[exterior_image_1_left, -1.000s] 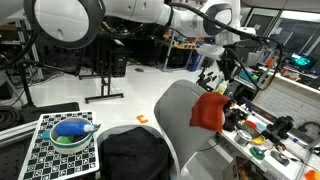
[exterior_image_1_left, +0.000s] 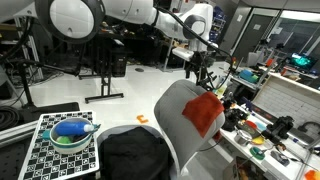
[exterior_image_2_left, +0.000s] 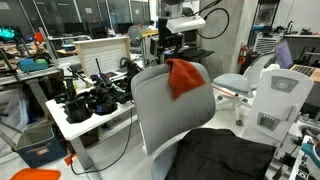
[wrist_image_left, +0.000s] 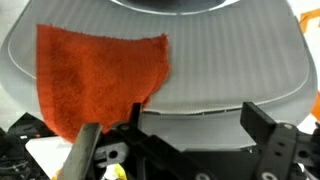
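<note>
A red-orange cloth (exterior_image_1_left: 203, 113) lies draped over the top edge of a grey chair's backrest (exterior_image_1_left: 175, 112). In exterior view 2 the cloth (exterior_image_2_left: 184, 77) hangs down the face of the backrest (exterior_image_2_left: 165, 110). My gripper (exterior_image_1_left: 204, 76) is above the backrest's top, apart from the cloth. Seen from the wrist, the gripper is open, its dark fingers wide apart with nothing between them. There the cloth (wrist_image_left: 95, 80) spreads on the left over the grey backrest, partly behind the left finger.
A black cloth (exterior_image_1_left: 135, 153) covers the chair's seat. At the left stands a checkered board (exterior_image_1_left: 60, 150) with a bowl (exterior_image_1_left: 70, 138) holding something blue. Cluttered tables (exterior_image_2_left: 80, 125) stand behind the chair. Open floor (exterior_image_1_left: 120, 90) shows at the back left.
My gripper has moved left, away from above the cloth and over the backrest. The cloth has shifted slightly and now hangs flatter on the chair.
</note>
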